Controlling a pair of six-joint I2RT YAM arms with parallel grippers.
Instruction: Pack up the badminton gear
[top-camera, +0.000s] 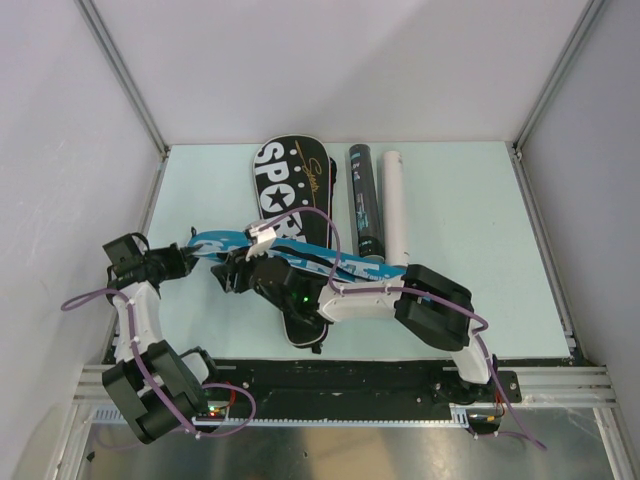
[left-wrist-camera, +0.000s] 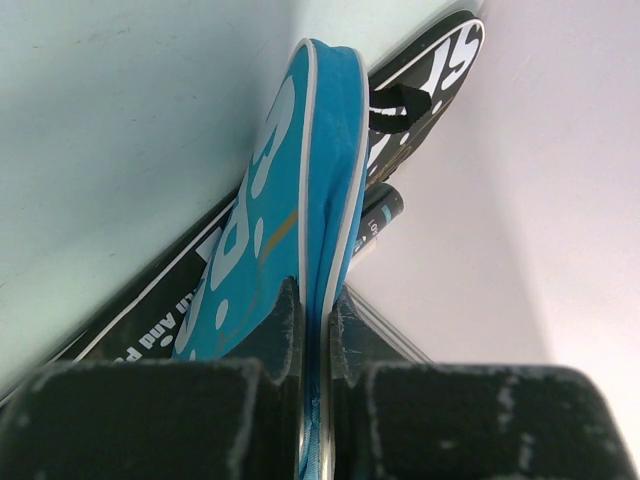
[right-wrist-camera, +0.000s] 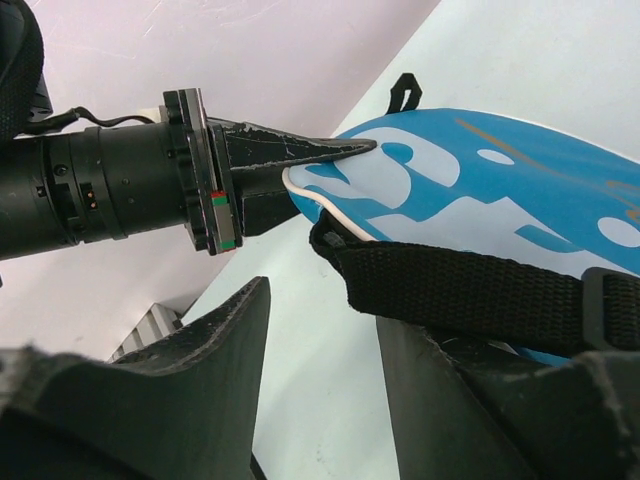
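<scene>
A long blue racket bag (top-camera: 220, 242) with white lettering stretches across the table. My left gripper (top-camera: 191, 255) is shut on its left end, as the left wrist view (left-wrist-camera: 315, 340) also shows. My right gripper is just below that end, its fingers apart beside a black strap (right-wrist-camera: 460, 290) on the blue bag (right-wrist-camera: 480, 170); whether the strap is between them is unclear. A black bag, marked SPO, lies behind and beneath, partly hidden by the right arm.
A black tube (top-camera: 364, 200) and a white tube (top-camera: 394, 205) lie at the back centre. The table's right part (top-camera: 490, 230) is clear. Walls stand on the left, back and right.
</scene>
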